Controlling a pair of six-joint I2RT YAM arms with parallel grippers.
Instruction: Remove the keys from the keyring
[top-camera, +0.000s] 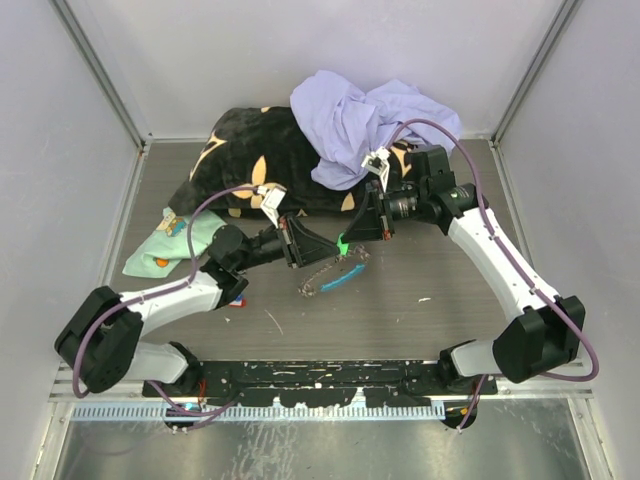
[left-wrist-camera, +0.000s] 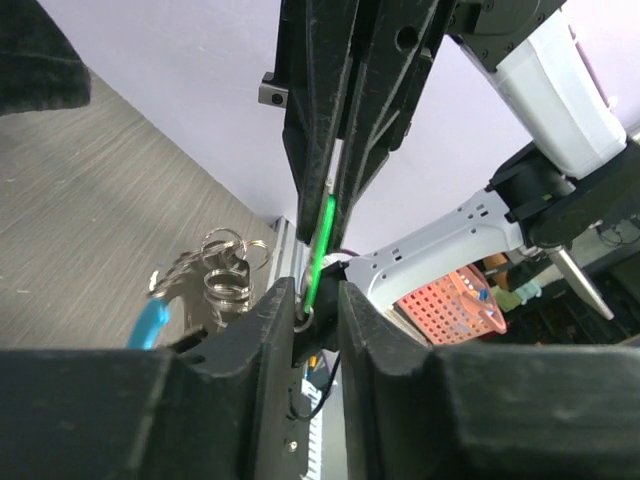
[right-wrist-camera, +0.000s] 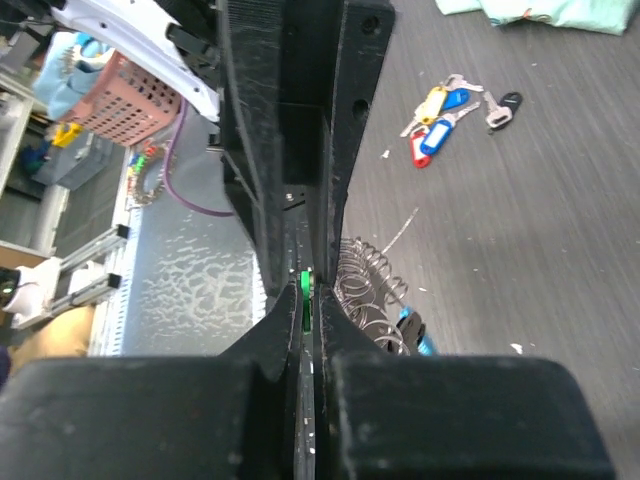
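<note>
A bright green key tag (top-camera: 343, 246) sits between the two arms' fingertips above the table. My right gripper is shut on it, a green edge showing between its fingers. From the other side, my left gripper reaches to the tag's lower end, its fingers parted with a gap; a small metal ring (left-wrist-camera: 303, 322) shows there, and contact is unclear. Below hangs the coiled metal keyring (top-camera: 317, 279) with a blue piece (top-camera: 343, 279); its coils (left-wrist-camera: 228, 275) appear left of the tag in the left wrist view.
Several loose keys with coloured tags (right-wrist-camera: 437, 118) lie on the table, a black-headed key (right-wrist-camera: 504, 110) beside them. A green cloth (top-camera: 165, 250) is at the left. The dark cushion (top-camera: 245, 150) and lilac cloth (top-camera: 350, 130) fill the back. Front right table is mostly clear.
</note>
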